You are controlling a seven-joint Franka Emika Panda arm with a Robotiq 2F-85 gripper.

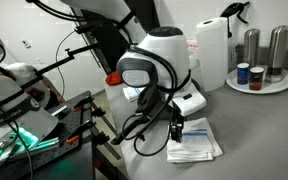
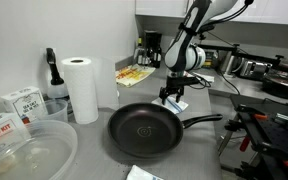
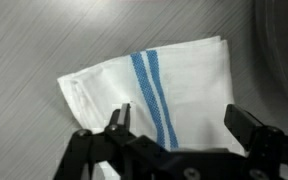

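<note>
A folded white cloth with blue stripes [image 1: 196,145] lies flat on the grey counter. It fills the middle of the wrist view [image 3: 196,85] and shows small beneath the arm in exterior view 2. Over the cloth's near part hangs my gripper, its fingers set wide apart with only bare cloth visible between them. From exterior view 1 the gripper [image 1: 174,130] is at the cloth's left edge, partly hidden by the arm and cables. Whether the fingertips touch the cloth cannot be made out.
A black frying pan [image 2: 144,130] sits close to the cloth, its handle [image 2: 202,119] pointing toward the arm. Nearby stand a paper towel roll [image 2: 81,90] and a clear plastic tub [image 2: 29,150]. A round tray [image 1: 259,86] carries shakers and small jars. Right of the cloth, the counter is open.
</note>
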